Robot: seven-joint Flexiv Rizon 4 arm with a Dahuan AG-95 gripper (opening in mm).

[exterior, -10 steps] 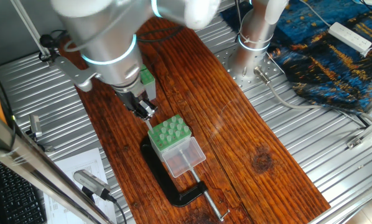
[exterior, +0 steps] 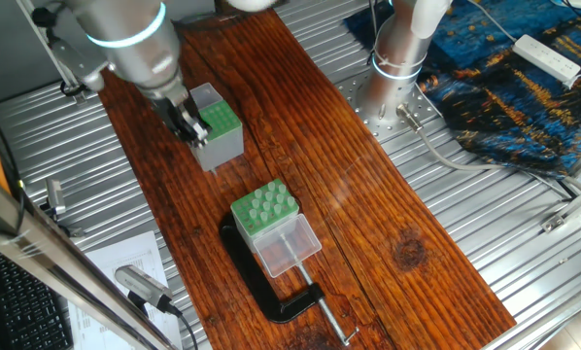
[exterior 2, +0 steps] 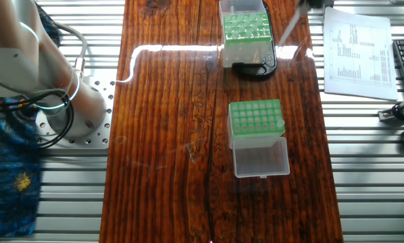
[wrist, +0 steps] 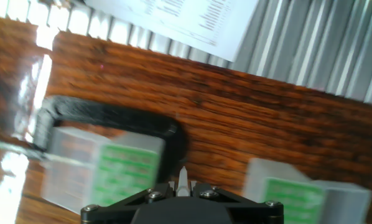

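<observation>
In the wrist view my gripper is shut on a slim, pale pointed pipette tip (wrist: 183, 177). The same whitish tip (exterior 2: 295, 25) slants down at the top of exterior view 2. One green-topped rack box (exterior: 264, 204) holds several clear tips, its clear lid (exterior: 289, 245) folded open. A second green-topped rack box (exterior 2: 256, 116) looks mostly empty, with one pale tip (exterior 2: 281, 123) at a corner and its lid (exterior 2: 261, 158) open. My gripper stands above the table; exterior view 1 shows it overlapping the second box, and its height is hard to judge.
A black C-clamp (exterior: 261, 282) borders the tip-filled box, its screw rod (exterior: 324, 309) reaching past the lid. Printed paper (exterior 2: 361, 54) lies off the board's edge. Bare wooden table (exterior: 368, 214) stretches along the robot-base side.
Seen in exterior view 1, the arm has moved up and left, away from the tip-filled box and toward the second box. Both boxes have stayed where they were.
</observation>
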